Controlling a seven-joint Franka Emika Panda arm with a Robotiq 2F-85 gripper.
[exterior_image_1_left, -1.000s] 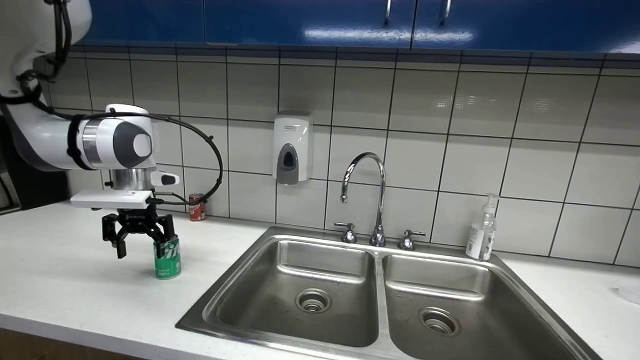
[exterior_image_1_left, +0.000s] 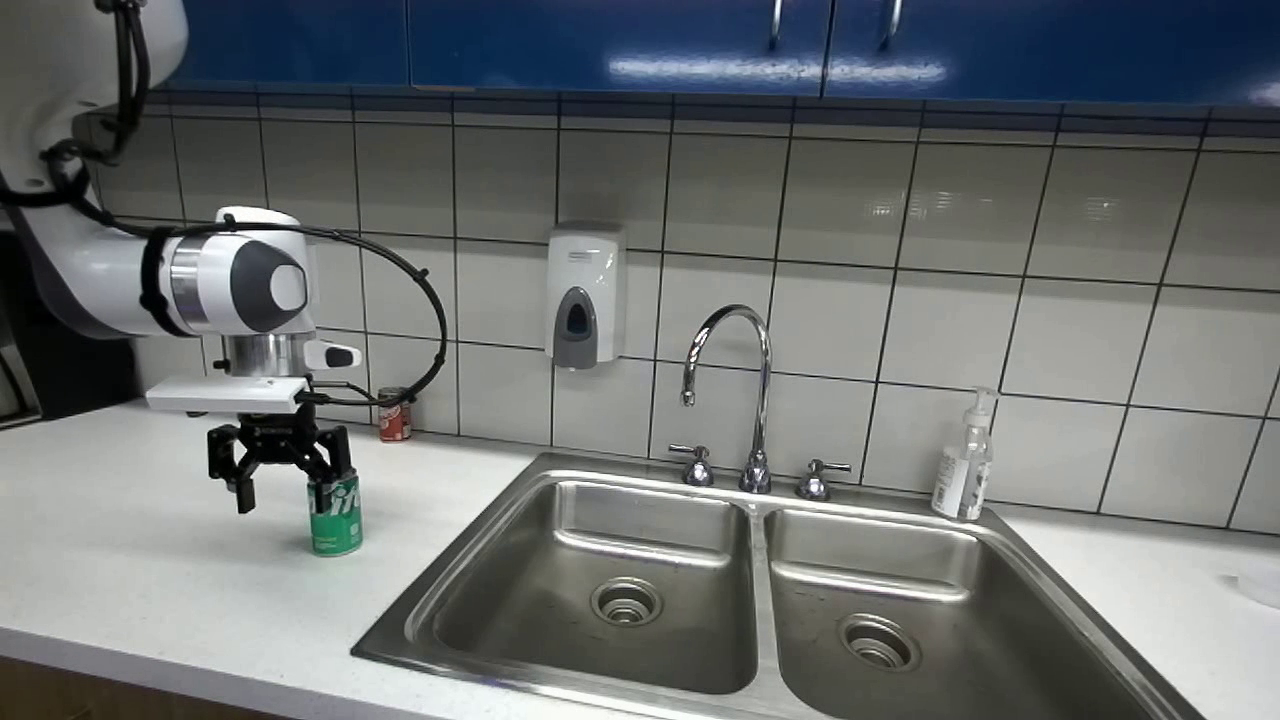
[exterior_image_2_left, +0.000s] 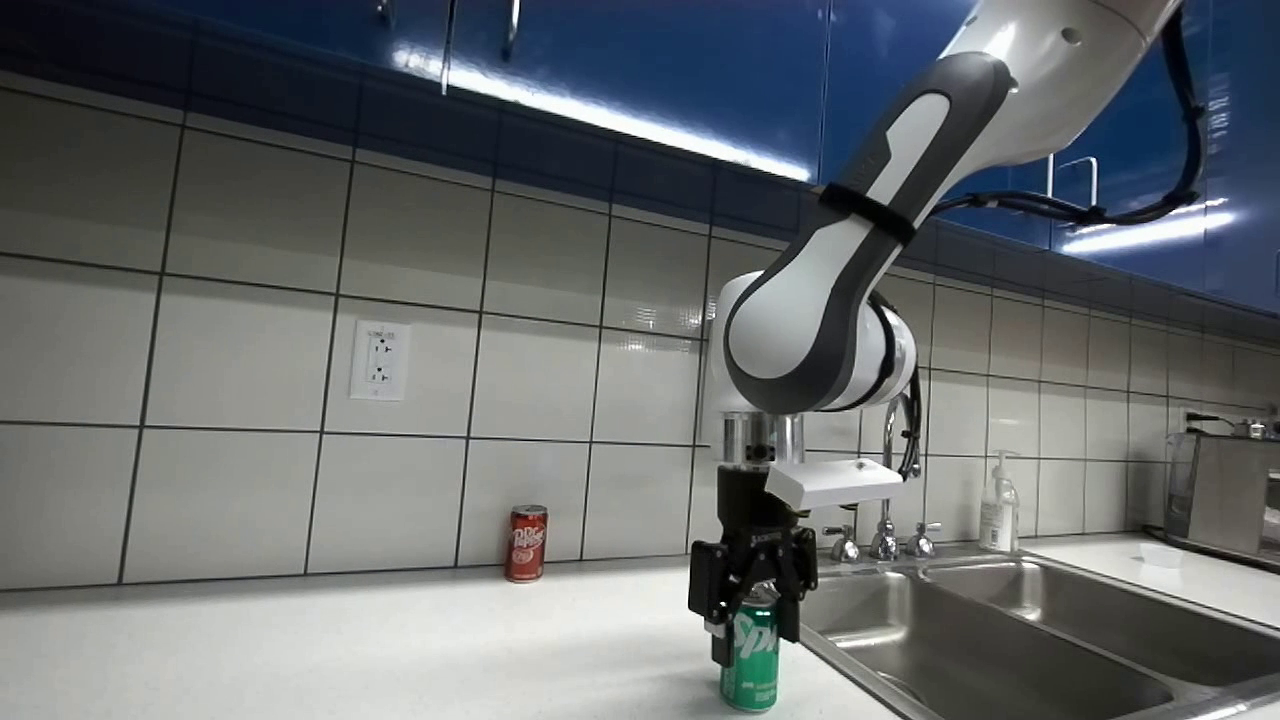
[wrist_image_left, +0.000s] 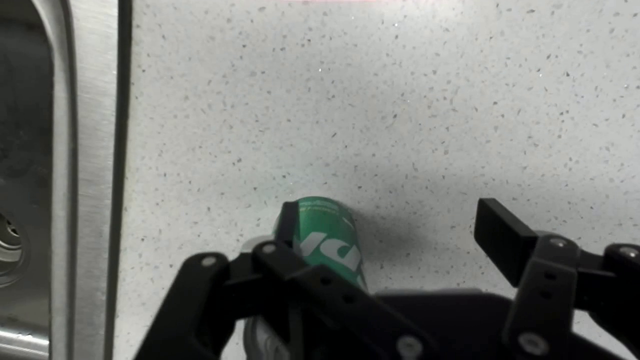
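Note:
A green Sprite can (exterior_image_1_left: 337, 523) stands upright on the white counter, left of the sink. Above the counter my gripper (exterior_image_1_left: 283, 494) points down with its fingers spread, in line with the top of the can. In the wrist view the left finger (wrist_image_left: 288, 223) covers part of the can (wrist_image_left: 324, 234), while the right finger (wrist_image_left: 505, 240) is well clear of it. Bare counter shows between the can and that right finger. The can's top is largely hidden by the gripper, and whether a finger touches it I cannot tell.
A red Dr Pepper can (exterior_image_2_left: 525, 544) stands at the back by the tiled wall. The double sink (exterior_image_1_left: 480, 576) with its faucet (exterior_image_1_left: 762, 396) lies right of the green can. A soap bottle (exterior_image_1_left: 963, 466) stands behind the sink. The counter's left side is clear.
My arm and gripper have shifted very slightly right and up in exterior view 1. The green can stands where it was.

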